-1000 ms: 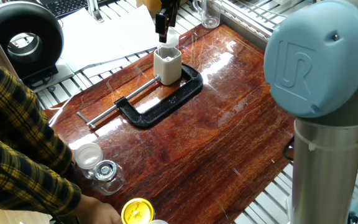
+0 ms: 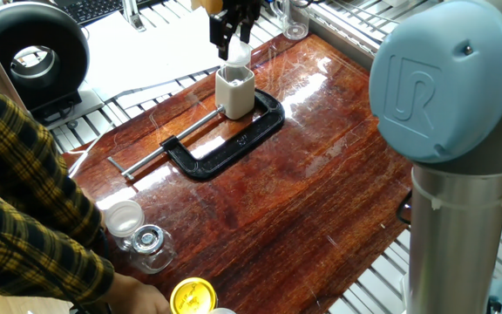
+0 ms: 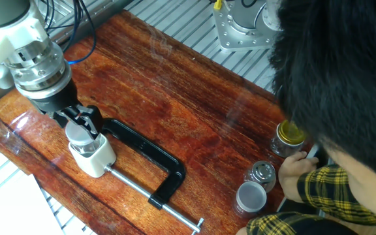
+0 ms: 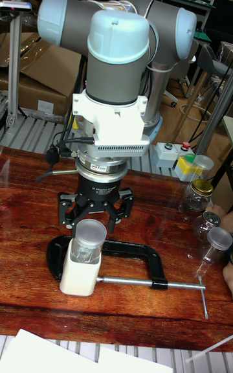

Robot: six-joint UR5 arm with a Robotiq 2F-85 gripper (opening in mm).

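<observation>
A clear jar with a frosted white lid [image 4: 91,232] stands upright in a cream-coloured square holder [image 4: 79,272]. Pressed against that holder is the screw of a black C-clamp [image 2: 234,150], which lies on the wooden table. My gripper [image 4: 92,225] points down just above and around the lid, its fingers open with fingers apart. From exterior view 2 the gripper [image 3: 83,124] partly covers the lid, and whether any finger touches it cannot be made out.
A person's hand [image 3: 294,175] rests at the table edge beside a yellow-lidded jar [image 3: 290,134], a silver-lidded jar [image 3: 262,173] and a white-lidded jar [image 3: 250,196]. A glass mug [image 2: 295,19] stands near the far corner. The table's middle [image 2: 321,192] is bare.
My gripper has turned about its vertical axis, so both fingers now show apart in exterior view 1. The jar, holder and clamp have not moved.
</observation>
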